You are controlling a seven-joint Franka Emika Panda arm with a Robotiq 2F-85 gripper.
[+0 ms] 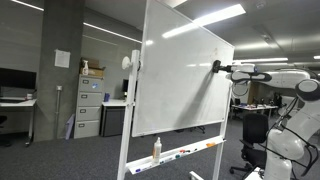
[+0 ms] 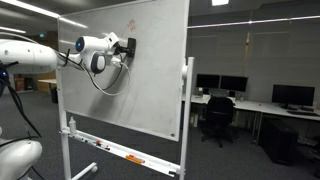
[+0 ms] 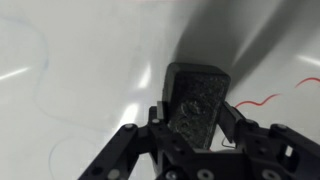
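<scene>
My gripper is shut on a dark, block-shaped eraser point(image 3: 198, 92), with a finger on either side of it. The eraser is up at the whiteboard point(image 1: 180, 90), seemingly against its face. In exterior view 1 the eraser point(image 1: 215, 66) is near the board's right edge, at upper mid-height. A red line point(image 3: 258, 102) runs to the right of the eraser in the wrist view, with a short dark stroke below it. Exterior view 2 shows a small red scribble point(image 2: 131, 24) above the eraser point(image 2: 131, 46). Faint blue traces show on the left in the wrist view.
Below the board, a ledge point(image 1: 140, 166) carries a spray bottle point(image 1: 157, 150) and several markers. An orange item point(image 2: 135, 158) lies there too. Office chairs point(image 2: 218, 118) and desks stand clear of the board. The board's face around the arm is unobstructed.
</scene>
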